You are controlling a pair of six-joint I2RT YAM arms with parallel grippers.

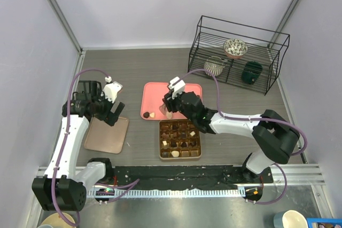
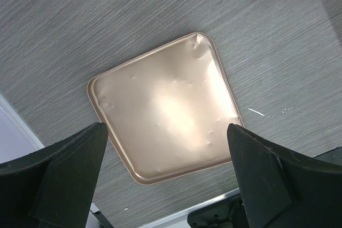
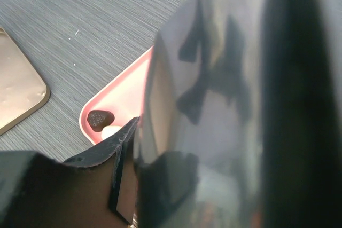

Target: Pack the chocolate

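Observation:
In the top view, the pink tray (image 1: 152,95) holds a dark chocolate (image 1: 146,115) and a pale chocolate (image 1: 152,115) near its front left corner. Another pale piece (image 1: 169,115) shows right at the fingertips of my right gripper (image 1: 166,110), which is open low over the tray. A shiny object between the right fingers fills much of the right wrist view as a blur. In front of the tray stands the gold compartment box (image 1: 181,158), with chocolates in several cells. My left gripper hangs open and empty above the bronze lid (image 2: 171,100).
A black wire rack (image 1: 239,52) with bowls stands at the back right. The tray and box are close together, front to back. Bare table lies between the lid and the tray, and also right of the tray.

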